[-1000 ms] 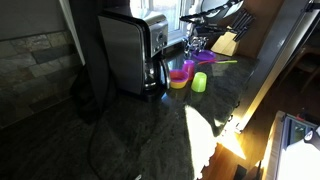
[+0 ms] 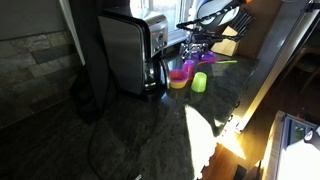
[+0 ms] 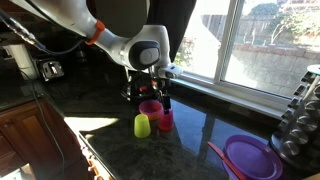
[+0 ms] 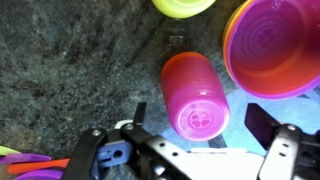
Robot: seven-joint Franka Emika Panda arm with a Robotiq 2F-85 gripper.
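A pink cup (image 4: 197,100) stands upside down on the dark counter, its base facing the wrist camera. My gripper is open above it, one finger on either side in the wrist view, with nothing gripped. In exterior view 2 the same pink cup (image 3: 166,121) stands just below my gripper, beside a lime-green cup (image 3: 142,126). Close by is a bowl (image 4: 272,45), pink-orange inside with a yellowish rim. In exterior view 1 the green cup (image 2: 199,82) stands in front of the pink cup (image 2: 188,69), and the bowl (image 2: 177,78) is to their left.
A purple plate (image 3: 262,160) with a red utensil (image 3: 226,160) across its edge lies away from the cups, near a spice rack (image 3: 298,120). A silver coffee machine (image 2: 132,52) stands left of the cups. The counter's front stretch is largely bare.
The arm has shifted slightly near the cups. The cups and bowl have not visibly moved.
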